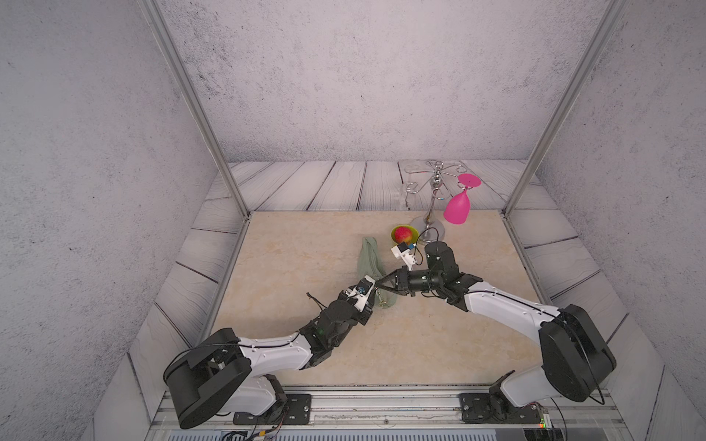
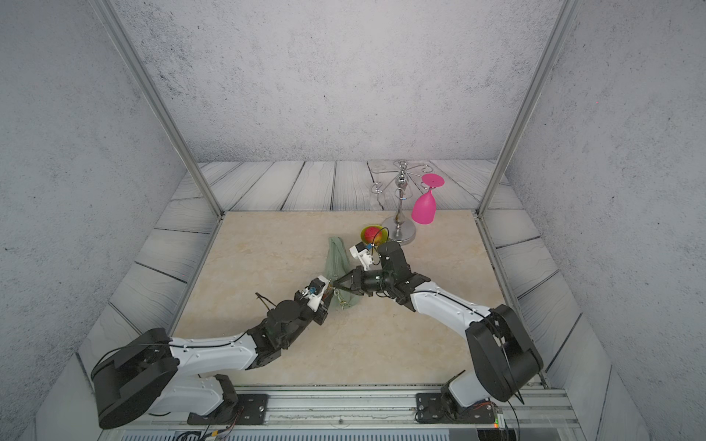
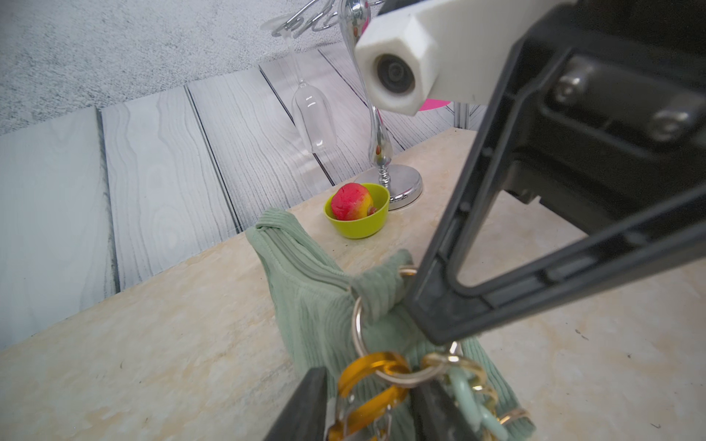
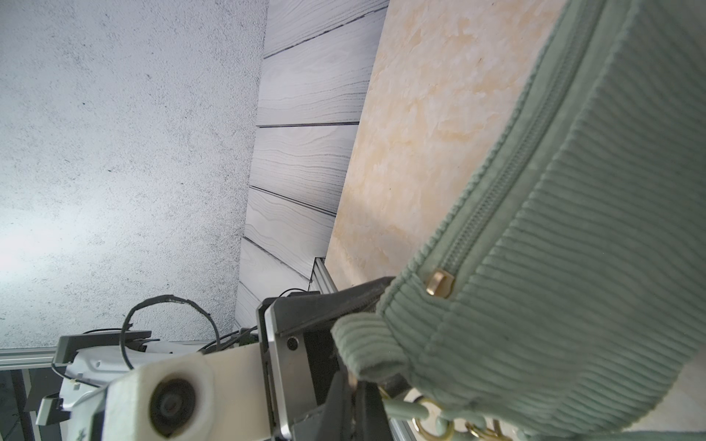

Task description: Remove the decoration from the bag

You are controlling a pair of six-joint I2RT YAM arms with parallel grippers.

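Observation:
A sage corduroy bag (image 1: pixel 371 257) lies mid-table, its zipper pull (image 4: pixel 440 282) near a fabric loop. In the left wrist view a silver ring (image 3: pixel 359 330) at that loop carries a gold-orange clip (image 3: pixel 375 408) and mint and gold charms (image 3: pixel 467 400). My left gripper is at the clip, its fingers apart on either side; whether it grips is unclear. My right gripper is shut at the loop and ring, its tips over the silver ring in the left wrist view; what is between them is hidden.
A green bowl (image 3: pixel 356 229) with a red-yellow fruit (image 3: pixel 350 199) stands behind the bag, beside a chrome stand (image 1: pixel 434 220) carrying a clear glass (image 3: pixel 314 117) and a pink glass (image 1: pixel 456 205). The table's left part is clear.

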